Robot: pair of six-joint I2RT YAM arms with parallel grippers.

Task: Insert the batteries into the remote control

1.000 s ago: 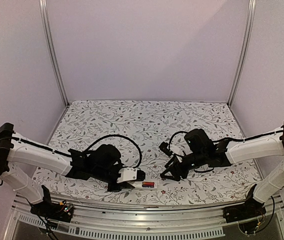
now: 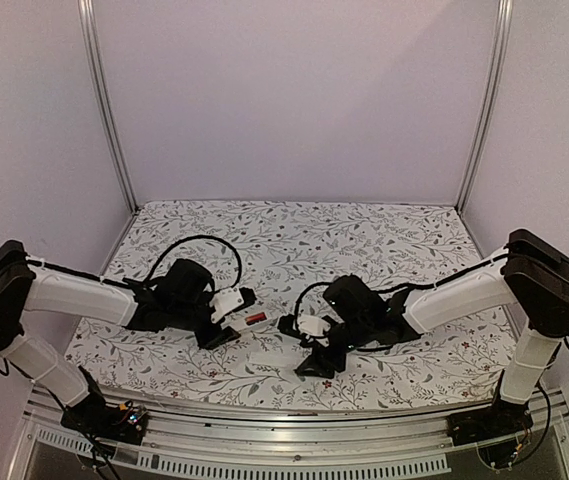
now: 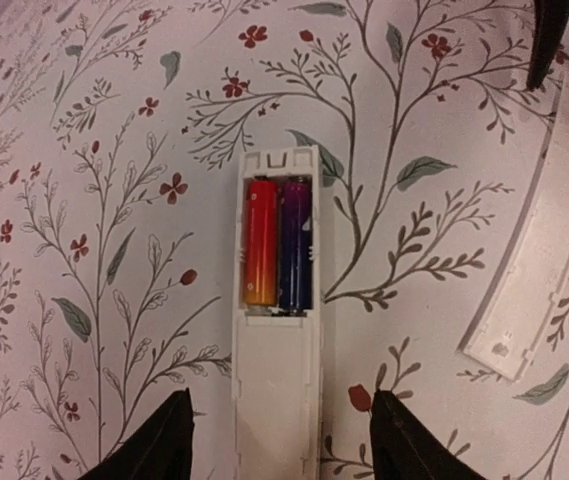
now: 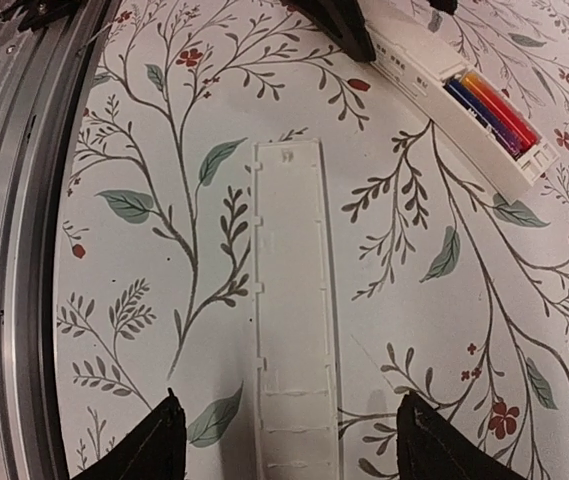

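The white remote control [image 3: 276, 360] lies open-backed on the patterned surface. Two batteries rest side by side in its compartment, a red-orange one [image 3: 261, 240] and a dark purple-blue one [image 3: 295, 245]. My left gripper is open, its fingers apart on either side of the remote's lower body, with a gap at each side. The long white battery cover [image 4: 292, 240] lies flat, separate from the remote. Around its near end, my right gripper stands open, neither finger visibly touching it. The remote's near end is cut off in the left wrist view.
A metal rail [image 4: 9, 300] runs along the front edge of the work surface, close to the cover. In the top view, the two grippers are near each other at the front middle. The patterned surface [image 2: 304, 240] behind them is clear.
The left gripper and the remote have moved left and back, exposing the cover. The remote now lies between the opened left fingers. My right gripper has come left and forward over the cover.
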